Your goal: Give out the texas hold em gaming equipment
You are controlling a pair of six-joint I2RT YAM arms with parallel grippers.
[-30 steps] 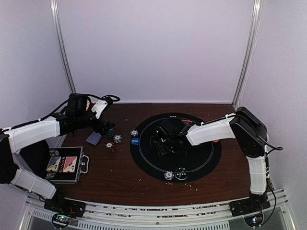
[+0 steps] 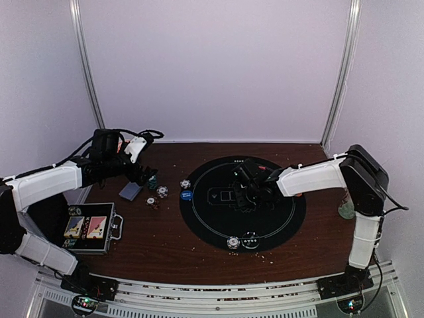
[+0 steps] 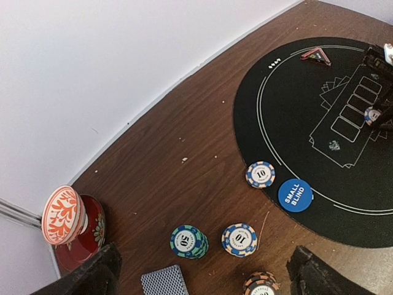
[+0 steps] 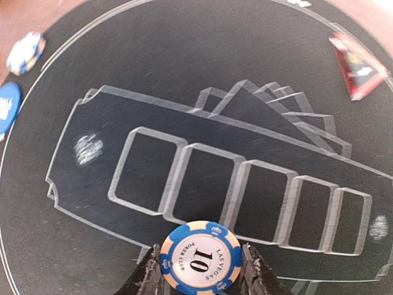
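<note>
My right gripper is shut on a blue-edged 10 chip [image 4: 200, 257], over the printed card boxes of the black mat [image 2: 205, 225]. My left gripper hangs open left of the mat, above loose chips: a green 50 stack [image 3: 189, 241], a 10 chip [image 3: 239, 239] and an orange chip stack [image 3: 261, 284]. Another 10 chip [image 3: 260, 174] sits beside the blue SMALL BLIND disc [image 3: 295, 195]. A red triangular piece [image 4: 359, 66] lies at the mat's back. A grey card deck [image 3: 164, 281] lies on the wood.
An open metal case [image 2: 89, 242] stands at front left. A patterned cup [image 3: 61, 215] is at back left. A glass object [image 2: 346, 209] stands right of the mat. A white chip [image 2: 233, 243] lies at the mat's front.
My right arm has moved to the right across the mat, carrying its gripper along. The left arm has not moved.
</note>
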